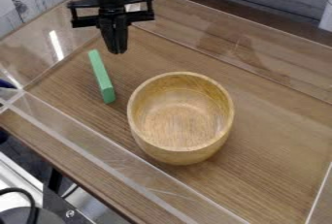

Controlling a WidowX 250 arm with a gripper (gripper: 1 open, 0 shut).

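Note:
My black gripper (116, 40) hangs at the top left over the wooden table, its narrow fingers pointing down, shut with nothing visible between them. Below and a little left of it a long green block (101, 76) lies on the table, apart from the fingers. To the right of the block stands a large round, light wooden bowl (181, 118), which looks empty.
The wooden table (266, 145) is clear to the right of the bowl and behind it. Black cables (16, 199) lie at the lower left edge, and more dark cable shows at the far left.

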